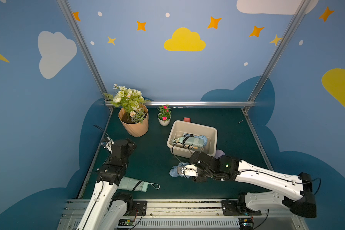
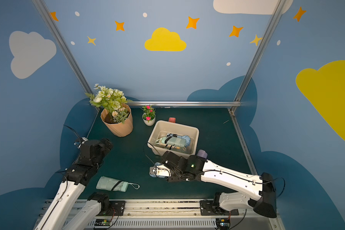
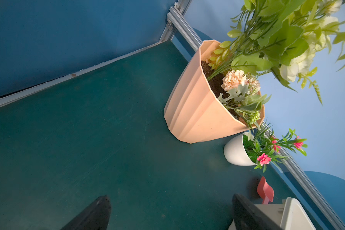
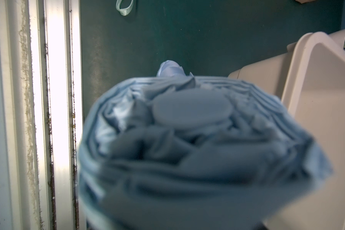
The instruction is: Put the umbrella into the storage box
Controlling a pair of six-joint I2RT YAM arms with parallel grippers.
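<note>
My right gripper is shut on a light blue umbrella, lifted just in front of the beige storage box; the umbrella's folded end fills much of the right wrist view, hiding the fingers. Inside the box lie a mint umbrella and blue items. Another mint umbrella lies at the front left. My left gripper stands open and empty at the left, above the table.
A large flower pot and a small potted plant stand at the back left, a red object behind the box. A purple item is right of the box. The middle-left table is clear.
</note>
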